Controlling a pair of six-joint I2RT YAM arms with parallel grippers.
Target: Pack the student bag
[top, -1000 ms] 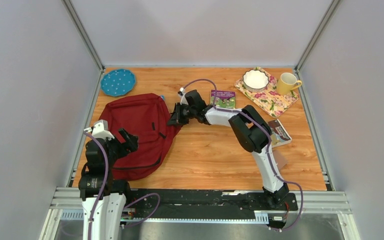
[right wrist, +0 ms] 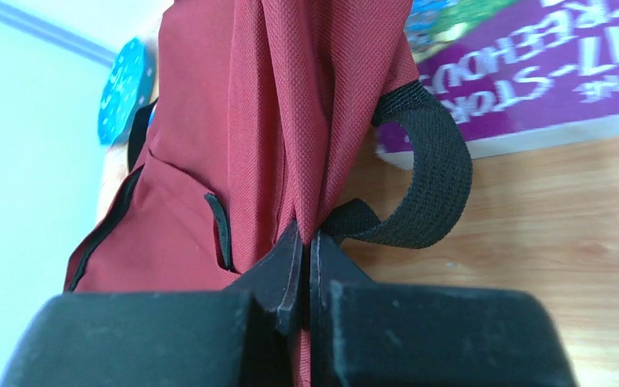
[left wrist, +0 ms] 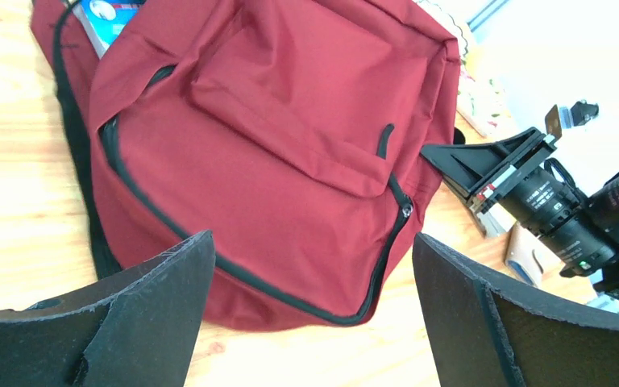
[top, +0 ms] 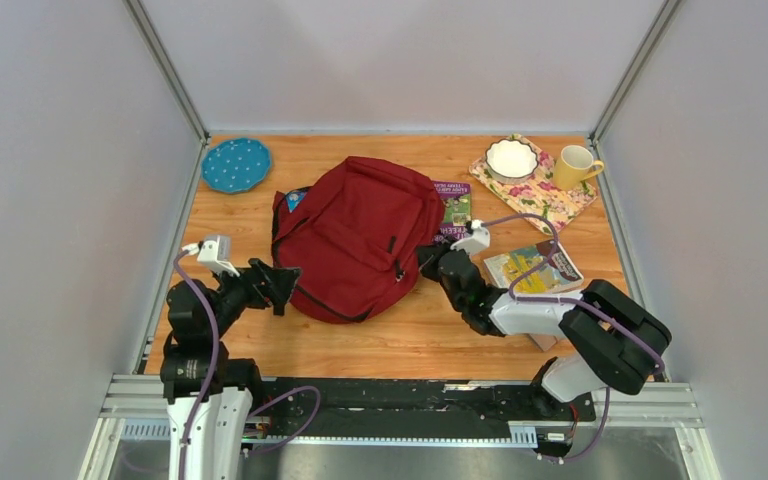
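A dark red bag [top: 360, 230] lies at the middle of the table in the top view, its black zip facing the front. My right gripper is shut on the bag's fabric edge, close to a black strap loop [right wrist: 443, 169]. At the bag's front left my left gripper [top: 285, 285] stands open, and nothing is between its fingers. The corner of a blue book [left wrist: 106, 22] shows at the bag's left side. Just past the bag's right edge lies a purple and green book [top: 454, 205], partly covered.
Another book [top: 565, 265] lies at the right, partly behind the right arm. A flowered mat [top: 555, 205] with a white bowl [top: 511, 160] and a yellow mug [top: 574, 165] occupies the back right. The blue dotted plate [top: 236, 165] sits back left.
The bag has slid right and somewhat back with my right gripper. My left gripper has shifted slightly right. The blue book corner now shows at the bag's left.
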